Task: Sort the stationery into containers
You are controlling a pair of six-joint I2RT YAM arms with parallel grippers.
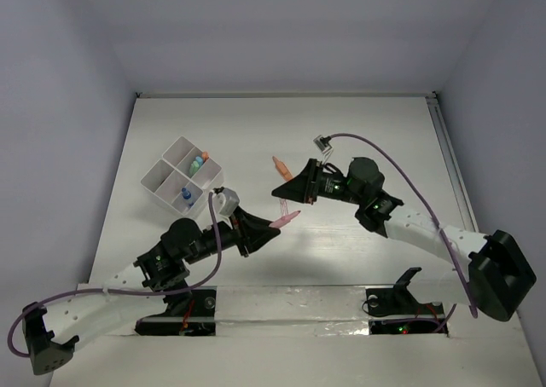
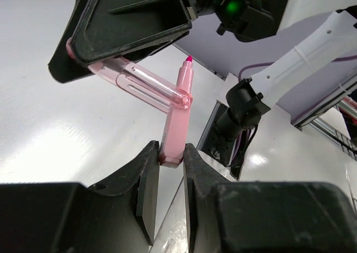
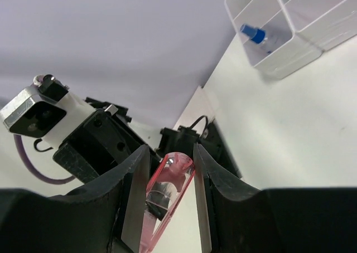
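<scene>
A pink marker with its tip bare points up in the left wrist view, held by my left gripper. A clear pink cap, alongside its upper part, reaches into the black fingers of my right gripper. In the right wrist view that cap is at the fingers; how firmly they grip it I cannot tell. An orange pen lies on the table behind the right gripper. The divided container at left holds a blue-capped bottle and green and orange items.
The white table is clear at the back and right. Walls stand on both sides and at the back. The two arms meet over the front middle.
</scene>
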